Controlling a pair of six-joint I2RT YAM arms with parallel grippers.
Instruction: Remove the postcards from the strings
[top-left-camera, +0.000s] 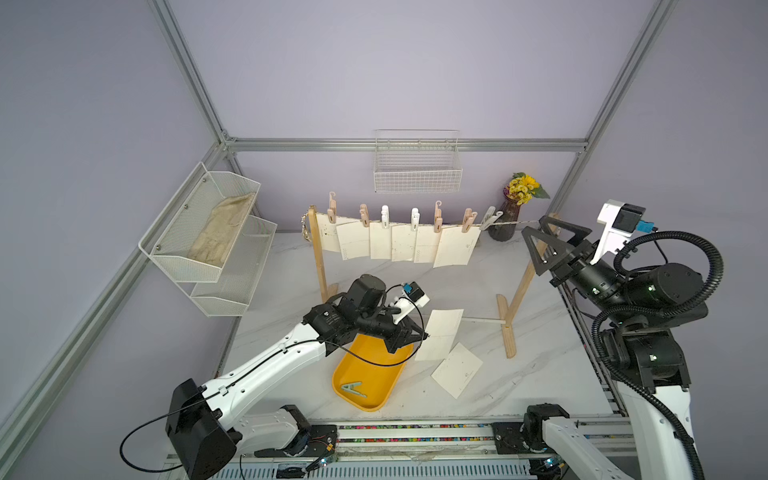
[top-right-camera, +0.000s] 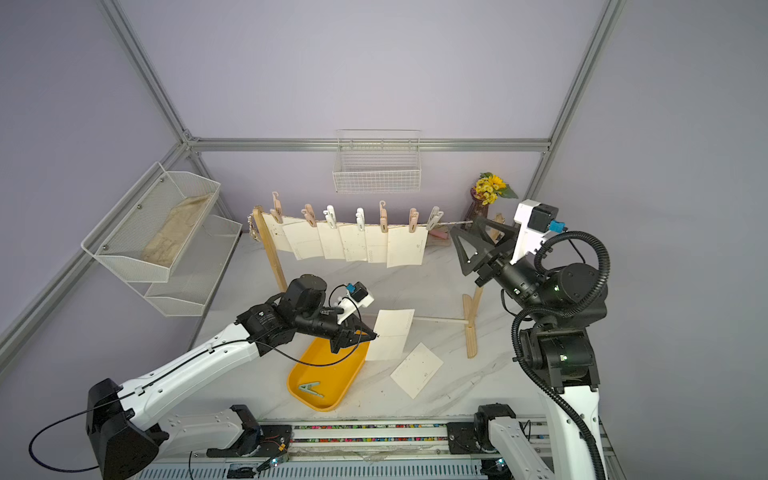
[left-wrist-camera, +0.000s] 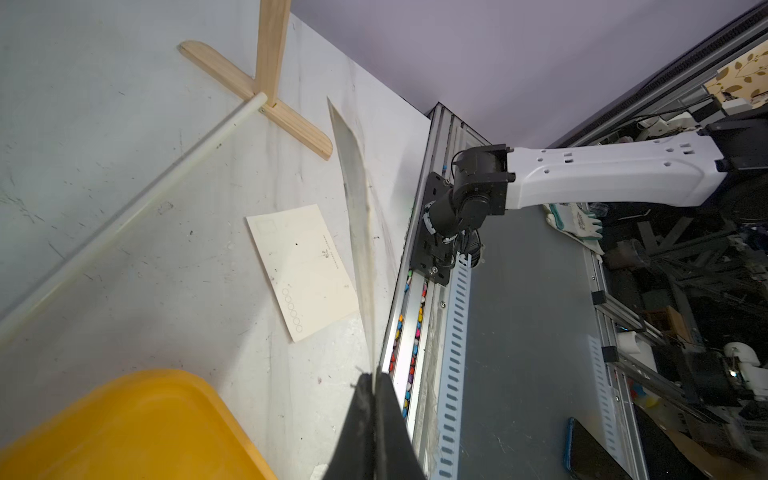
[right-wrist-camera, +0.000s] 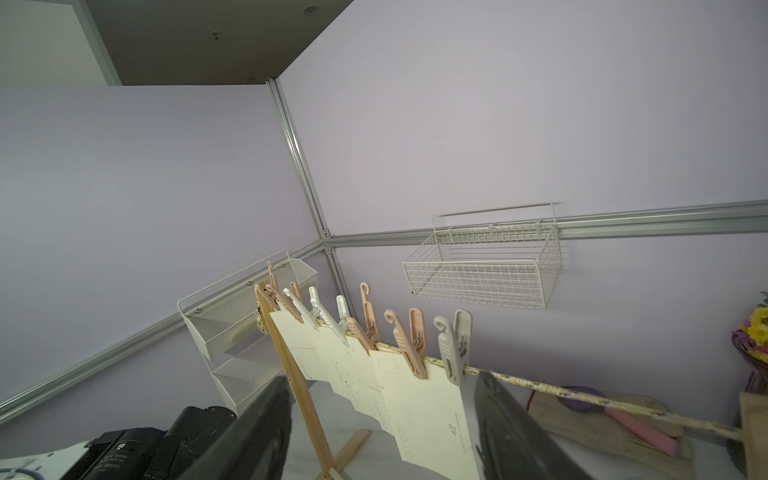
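Cream postcards (top-left-camera: 453, 246) hang from pegs on a string across a wooden stand. My left gripper (top-left-camera: 424, 336), low over the right edge of the yellow tray (top-left-camera: 368, 384), is shut on a postcard (top-left-camera: 438, 332), seen nearly edge-on in the left wrist view (left-wrist-camera: 356, 200). Another postcard (top-left-camera: 457, 369) lies on the table right of the tray. My right gripper (top-left-camera: 534, 244) stands open, empty, beside the string's right end. In the right wrist view its fingers (right-wrist-camera: 508, 416) frame the hanging row of postcards and pegs.
A wooden stand post (top-left-camera: 318, 256) is at left, with a base rail (top-left-camera: 472, 320) across the table. A green peg (top-left-camera: 352, 388) lies in the tray. A vase of flowers (top-left-camera: 504, 228) stands back right; wire baskets (top-left-camera: 416, 172) hang on the walls.
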